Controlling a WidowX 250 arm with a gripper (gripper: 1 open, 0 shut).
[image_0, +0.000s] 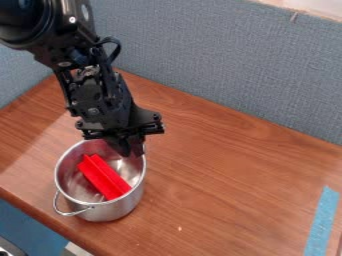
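A steel pot (114, 208) with a wire handle stands on the wooden table at the lower left. Inside it lies a red object (102, 175), like a block or roll, tilted along the pot. The black gripper (128, 149) points down at the pot's back rim, above the red object's upper end. Its fingertips are dark and partly hidden, so I cannot tell whether they are open or shut, or touch anything.
Bare table (234, 175) fills the middle and right. A blue strip (321, 220) lies at the right edge. A grey padded wall (227, 70) runs along the back, and a blue surface shows at the lower left.
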